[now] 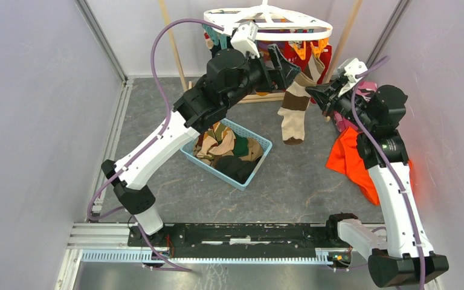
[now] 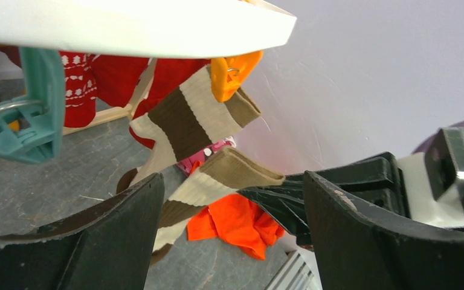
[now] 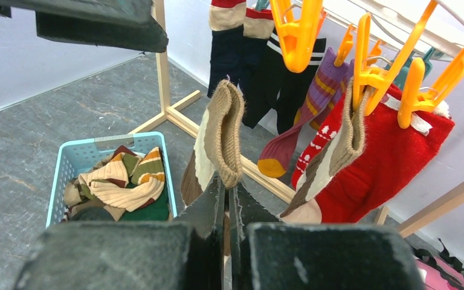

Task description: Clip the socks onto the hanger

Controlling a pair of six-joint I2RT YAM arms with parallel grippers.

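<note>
My right gripper (image 1: 310, 90) is shut on the cuff edge of a brown-and-cream striped sock (image 1: 294, 109), which hangs down below it. In the right wrist view, the sock's ribbed cuff (image 3: 231, 133) stands up from the shut fingertips. The left gripper is open, its two fingers spread either side of the sock's cuff in the left wrist view, with no grip on it. Above is the white round hanger (image 1: 266, 36). A matching striped sock (image 2: 187, 118) hangs from an orange clip (image 2: 229, 75). Another orange clip (image 3: 296, 36) appears empty.
Red socks (image 3: 368, 163) and purple-striped socks (image 3: 320, 96) hang from other clips. A blue basket (image 1: 241, 184) of socks stands on the floor. Orange cloth (image 1: 353, 163) lies at the right. A wooden stand (image 3: 163, 78) rises beside the hanger.
</note>
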